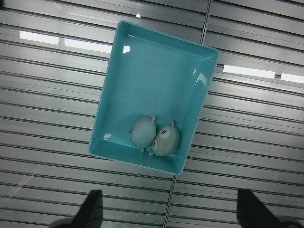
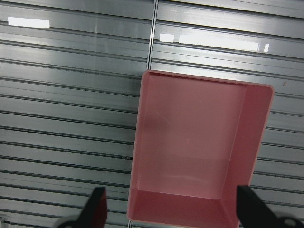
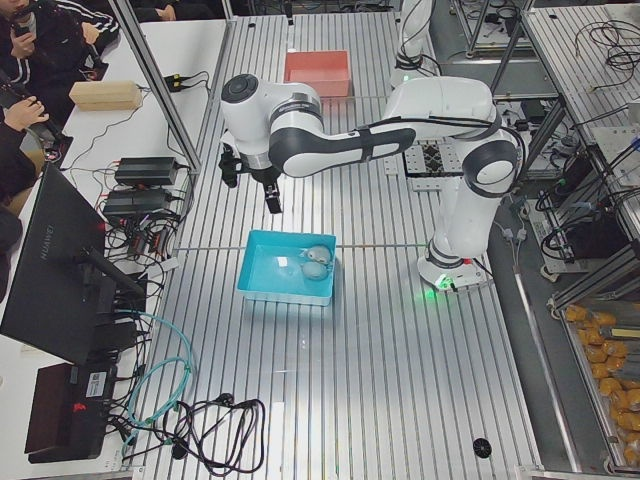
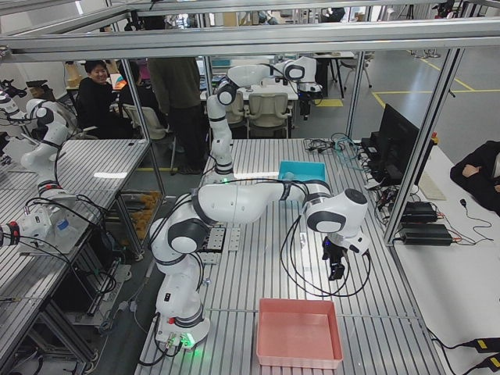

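Two pale grey plush toys (image 1: 142,130) (image 1: 165,141) lie touching inside the blue bin (image 1: 152,71), toward its lower part in the left wrist view. My left gripper is above and beside that bin, open with nothing between its fingers; in the camera left view it (image 3: 255,185) hangs behind the bin. The pink bin (image 2: 190,133) is empty below my right gripper, which is open and empty; in the camera right view it (image 4: 336,266) hangs above and behind the pink bin (image 4: 299,332).
The ribbed metal table (image 3: 360,370) is largely clear around both bins. A monitor (image 3: 55,270), black boxes and cables line one side. A metal frame rail (image 4: 250,43) crosses high in the camera right view.
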